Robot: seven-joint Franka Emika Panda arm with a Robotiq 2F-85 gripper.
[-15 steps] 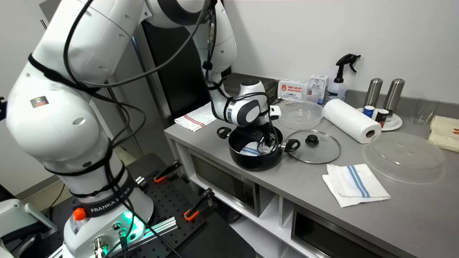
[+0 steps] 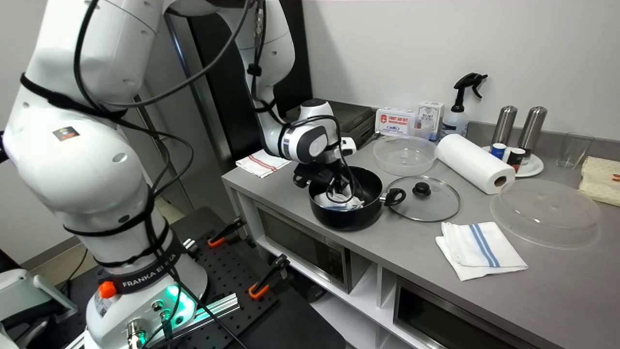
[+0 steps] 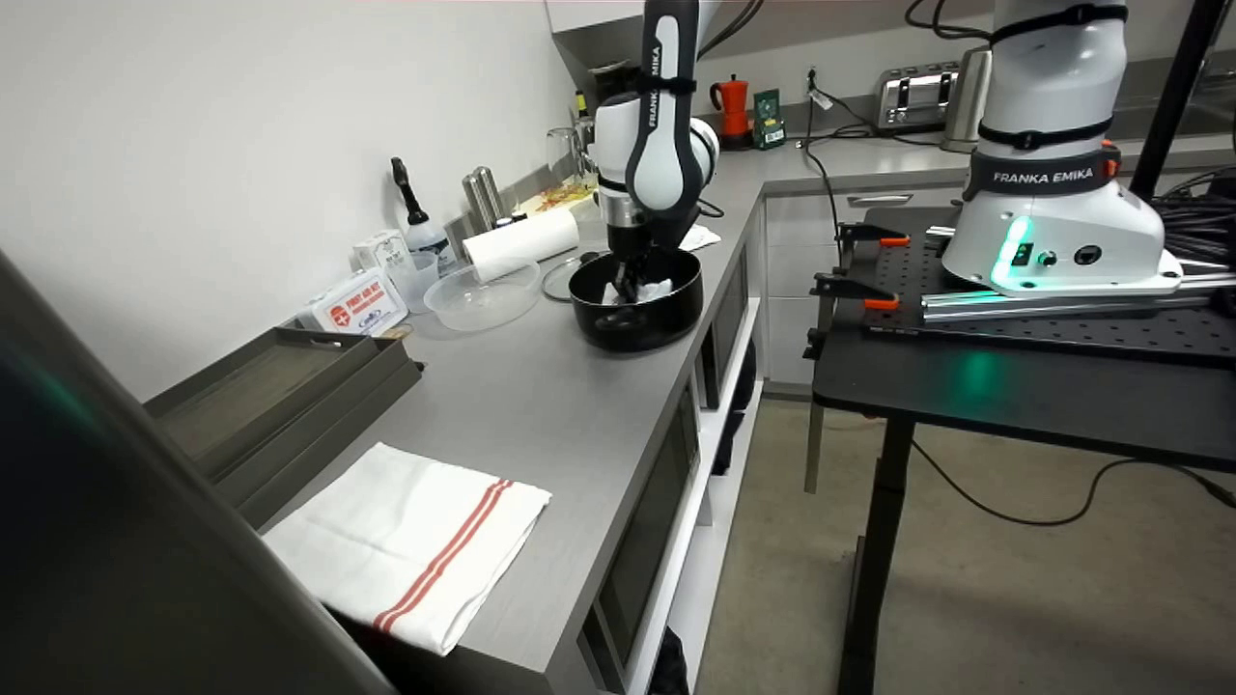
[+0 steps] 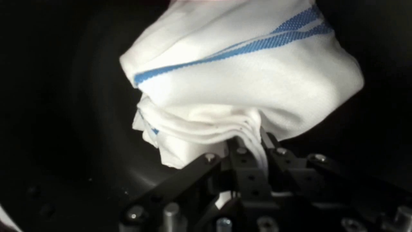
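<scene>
Inside the black pot (image 2: 347, 220) lies a bunched white cloth with blue stripes (image 4: 247, 77). My gripper reaches down into the pot and is shut on folded layers of this cloth, which run between its fingers. The cloth's striped part spreads beyond the fingertips in the wrist view. From outside, only a bit of the cloth (image 3: 656, 290) shows over the pot's rim, and the fingertips are hidden there. The pot's glass lid (image 2: 427, 200) rests on the counter beside it.
A second blue-striped towel (image 2: 481, 250) lies folded right of the pot, and a red-striped towel (image 3: 406, 544) near the counter's end. Clear plastic covers (image 2: 546, 212), a paper towel roll (image 2: 473, 163) and a spray bottle (image 2: 456, 119) stand around. The front-right counter is free.
In exterior view 1 my arm and gripper have shifted left within the pot, toward its far-left handle. The cloth in the pot looks moved and more bunched. The other objects have stayed put.
</scene>
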